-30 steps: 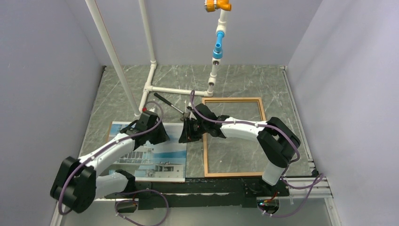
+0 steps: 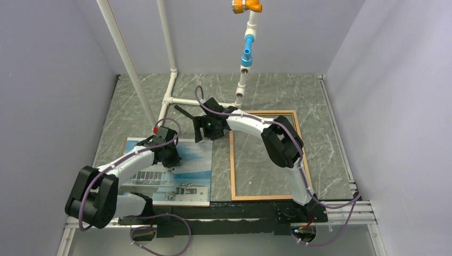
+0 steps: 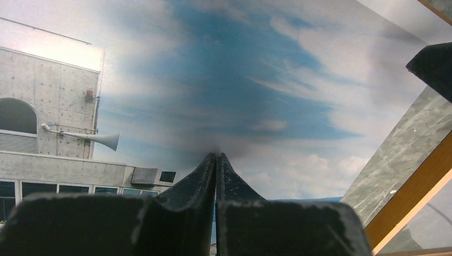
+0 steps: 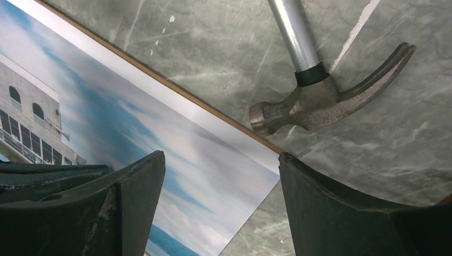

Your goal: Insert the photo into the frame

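The photo (image 2: 193,165), blue sky over a pale building, lies flat at the left of the table, a brown edge showing beneath its border. To its right lies the empty wooden frame (image 2: 233,170). My left gripper is over the sky part of the photo, its fingertips together and nothing seen between them. Whether it touches the surface is unclear. Above the photo's far right corner, my right gripper stands open, the photo's corner (image 4: 256,173) visible between its fingers. The left arm hides part of the photo in the top view.
Behind the photo lies a hammer (image 4: 314,101), its head close to the photo's edge. White pipes (image 2: 200,102) stand further back. Bare table (image 2: 330,154) shows right of the frame. The right arm reaches across the frame.
My right gripper has moved left and back, toward the photo's far right corner and the hammer. The left gripper has shifted slightly left and nearer the front. The photo and frame have not moved.
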